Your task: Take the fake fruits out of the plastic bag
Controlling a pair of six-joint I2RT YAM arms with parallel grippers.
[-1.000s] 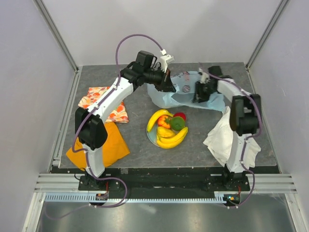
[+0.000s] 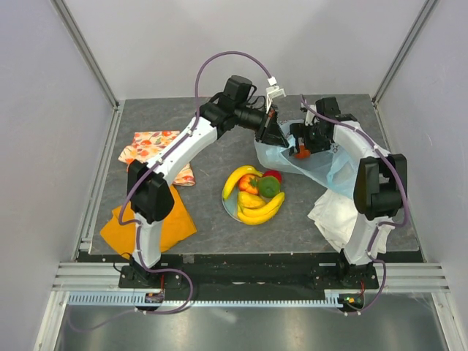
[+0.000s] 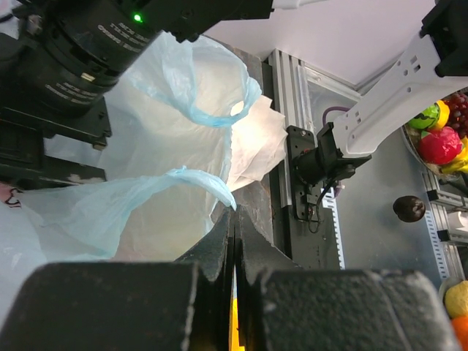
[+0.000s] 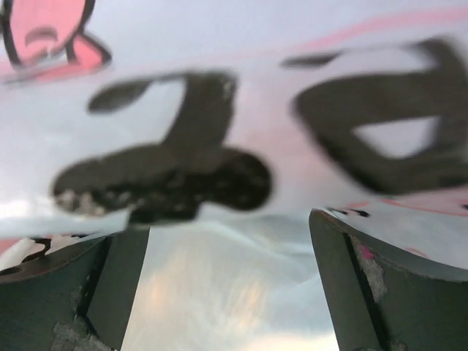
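Observation:
The light blue plastic bag (image 2: 332,170) lies at the back right. My right gripper (image 2: 300,139) is open inside it, beside an orange fruit (image 2: 303,151); in its wrist view, printed bag film fills the space ahead of the open fingers (image 4: 351,285). My left gripper (image 2: 273,140) is shut at the bag's left edge, where a thin strip of film meets its fingertips in the left wrist view. A bowl with bananas (image 2: 259,216), a green pepper (image 2: 268,186) and other fruits stands front-left of the bag.
An orange cloth (image 2: 168,219) and a patterned cloth (image 2: 153,145) lie on the left. A white cloth (image 2: 336,223) is at the front right. Bare table surrounds the bowl.
My left gripper has moved right along with the bag edge since a second ago. My right arm shifted right and is now over the orange fruit in the bag.

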